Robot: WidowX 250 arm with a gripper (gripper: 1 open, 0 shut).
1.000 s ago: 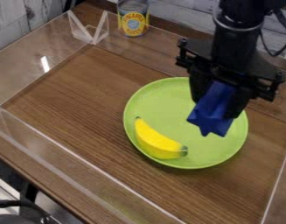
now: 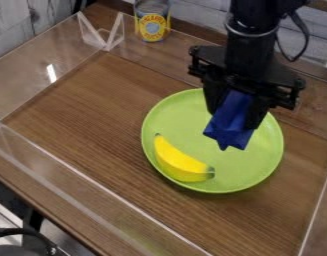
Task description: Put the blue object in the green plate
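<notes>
A blue object (image 2: 230,122), block-like, hangs below the black gripper (image 2: 238,98), which is shut on its upper part. In the view it overlaps the right half of the green plate (image 2: 166,112); whether its lower end touches the plate, I cannot tell. The fingers' grip on the top of the blue object is partly hidden by the dark gripper body.
A yellow banana-shaped toy (image 2: 182,161) lies on the plate's lower left. At the back left stands a can (image 2: 151,20) with a yellow label. Clear side walls edge the wooden surface (image 2: 79,130), which is bare left of the plate.
The gripper and the blue object in it have shifted slightly left in the view. Plate, banana and can have stayed put.
</notes>
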